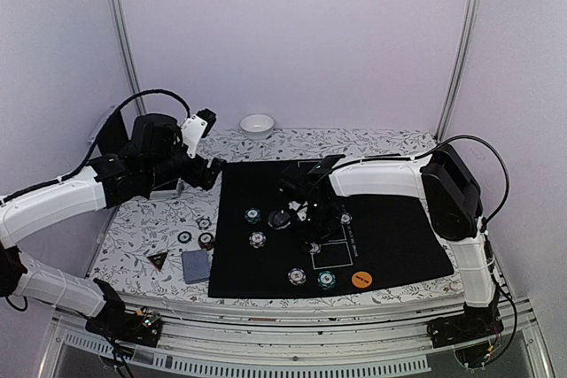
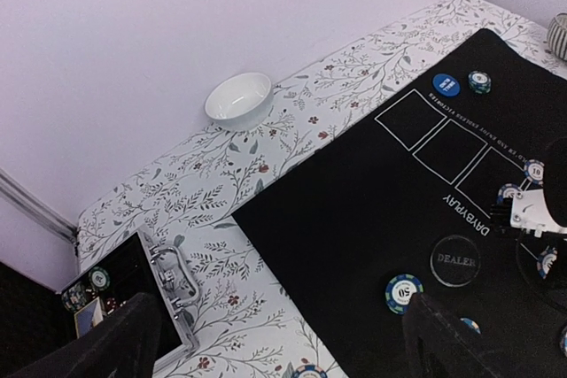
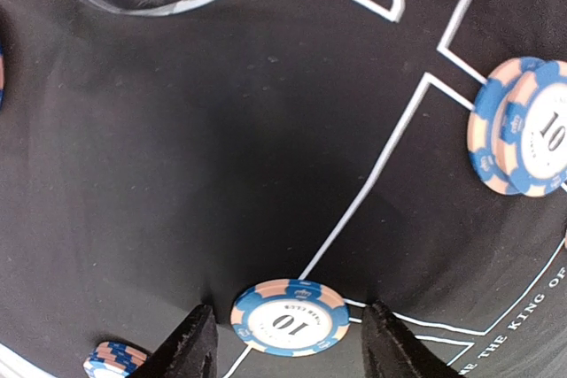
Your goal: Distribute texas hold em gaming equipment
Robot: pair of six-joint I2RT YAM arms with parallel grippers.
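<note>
In the right wrist view, a blue and cream "10" chip (image 3: 291, 318) lies on the black mat between the fingers of my right gripper. They stand apart, with visible gaps on both sides of the chip. Two overlapping "10" chips (image 3: 533, 130) lie farther right. My left gripper (image 1: 213, 148) is open and empty, raised near the mat's left edge. Below it on the mat are a teal chip (image 1: 252, 216), another chip (image 1: 257, 240) and the clear dealer disc (image 2: 454, 261). Two chips (image 1: 297, 276) (image 1: 327, 281) and an orange disc (image 1: 361, 280) line the front.
A white bowl (image 1: 257, 126) stands behind the mat (image 1: 399, 254). At the left are an open case (image 2: 142, 289), several loose chips (image 1: 206, 241), a black triangle (image 1: 158, 259) and a grey-blue card stack (image 1: 196, 266). The right arm crosses low over the mat.
</note>
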